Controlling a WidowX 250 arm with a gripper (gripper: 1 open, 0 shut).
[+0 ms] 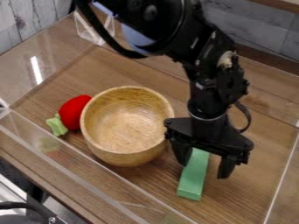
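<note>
The black gripper (208,150) hangs low over the right front of the wooden table, its fingers open above and around the upper end of a green bar (193,181). The bar lies lengthwise toward the viewer; its far end is partly hidden by the gripper. Whether the fingers touch it cannot be told.
A tan bowl (122,118) sits left of the gripper, close to it. A red object (73,113) with a green part lies farther left. A clear plastic container stands at the back left of the table; the far right is clear. A dark cable shows at the bottom left corner.
</note>
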